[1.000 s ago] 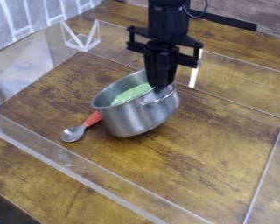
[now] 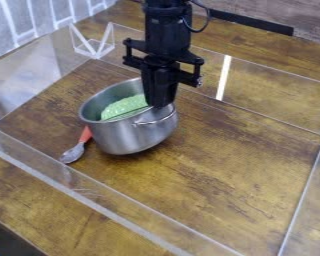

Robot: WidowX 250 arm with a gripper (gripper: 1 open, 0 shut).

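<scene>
A steel pot [image 2: 123,135] with a green item [image 2: 123,104] inside rests on the wooden table. My black gripper [image 2: 160,98] reaches down at the pot's right rim, its fingertips partly hidden by the rim; it looks shut, and whether the rim is between the fingers cannot be seen clearly. A spoon with a red handle [image 2: 73,150] lies on the table beside the pot's lower left, partly behind it.
Bare wood [image 2: 236,180] stretches to the right and front of the pot. Tape lines and clear strips cross the table. A white wall stands at the top left.
The pot and my gripper have moved left, with the pot nearer the spoon and covering more of its handle. The pot appears less tilted than a second ago.
</scene>
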